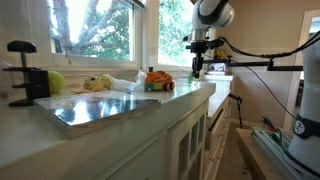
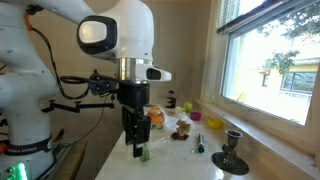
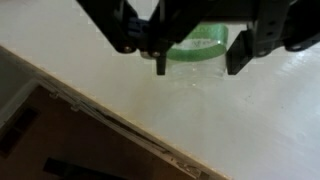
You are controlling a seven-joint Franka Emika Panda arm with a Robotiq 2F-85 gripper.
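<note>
A clear object with a green band (image 3: 200, 45) stands on the pale countertop, partly hidden by my gripper in the wrist view. One finger (image 3: 160, 58) is close along its left side and the other (image 3: 238, 55) is on its right, with a narrow gap showing there. Whether either finger touches it, I cannot tell. In exterior view 2 the gripper (image 2: 138, 145) points down at the counter, and a bit of the green object (image 2: 145, 153) shows beside the fingers. Exterior view 1 has the gripper (image 1: 197, 72) small at the counter's far end.
Along the counter are a dark metal cup-like stand (image 2: 232, 150), a dark-green slim item (image 2: 200, 145) and a yellow bowl (image 2: 215, 123). A metal tray (image 1: 82, 112), a plush toy (image 1: 98, 83) and an orange-red package (image 1: 158, 81) lie nearer exterior view 1. The counter's edge (image 3: 120, 118) runs close to the gripper.
</note>
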